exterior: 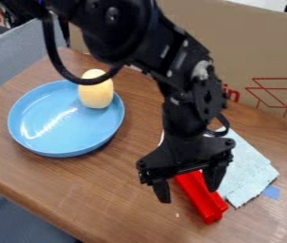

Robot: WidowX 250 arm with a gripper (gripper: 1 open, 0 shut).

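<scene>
My black gripper [187,187] hangs open over a red bar [204,202] lying on the wooden table [102,195], its fingers on either side of or just above the bar's upper part. A light blue-grey cloth [248,173] lies beside the bar to the right. A blue plate [57,128] is at the left, with a pale yellow egg-shaped object [95,92] at its back edge.
A cardboard box [267,57] stands along the back. A small blue patch [271,193] is right of the cloth. The table's edge runs along the lower left; the front middle is clear.
</scene>
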